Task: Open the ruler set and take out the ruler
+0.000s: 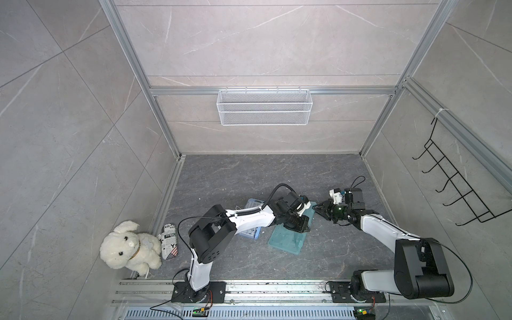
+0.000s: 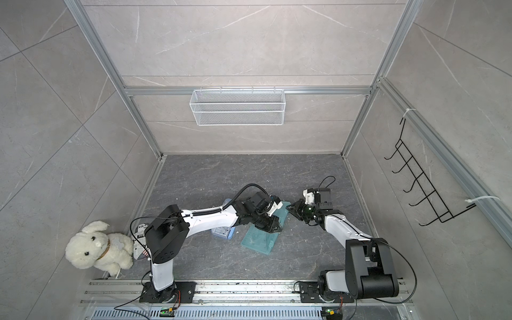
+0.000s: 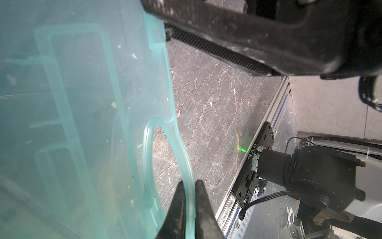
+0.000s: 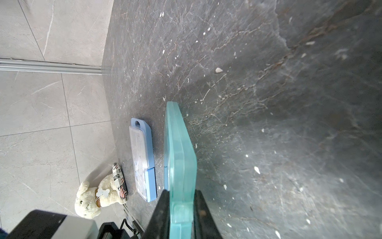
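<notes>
A translucent teal flat case (image 3: pixel 91 131) stands on edge, filling the left side of the left wrist view, with ridges moulded into it. My left gripper is shut on its handle rim. In the right wrist view, the narrow side of the teal case (image 4: pixel 182 159) runs lengthwise between the fingers of my right gripper. One finger is on either side of it, but whether they press on it cannot be told. From above, the teal case (image 1: pixel 288 240) lies partly under the left arm. I cannot make out a ruler.
Left of the teal case lies a light-blue box (image 4: pixel 140 159) with a clear lid, partly under the left arm in the top views. A white plush toy (image 1: pixel 130 248) and a printed pouch (image 1: pixel 169 241) sit at the far left. Much of the back floor is clear.
</notes>
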